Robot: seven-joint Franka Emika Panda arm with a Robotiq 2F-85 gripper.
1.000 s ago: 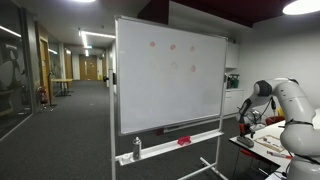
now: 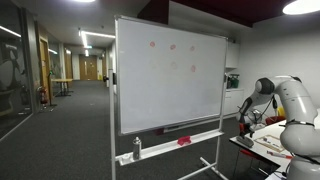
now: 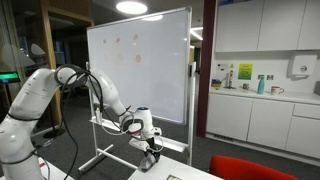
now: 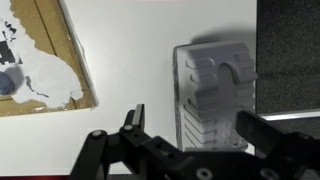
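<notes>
A grey ribbed block (image 4: 212,85), which looks like a whiteboard eraser, lies on the white table (image 4: 130,50) close to its edge in the wrist view. My gripper is open over it, with its fingers wide apart. The left finger (image 4: 136,116) stands clear of the block over bare table, while the right finger (image 4: 247,124) overlaps the block's right side in view. Whether either finger touches it, I cannot tell. In exterior view 2 the gripper (image 3: 152,150) points down at the table's near-board edge, and in exterior view 1 it is small at the far right.
A whiteboard (image 2: 172,80) on a wheeled stand faces the room, with several faint reddish marks. A spray can (image 2: 137,148) stands on its tray. Cardboard with torn white paper (image 4: 48,70) lies left of the block. A red chair (image 3: 245,168) stands beside the table.
The arm has shifted slightly at the far right of exterior view 1, with the gripper still close to the table. The whiteboard and its tray look the same.
</notes>
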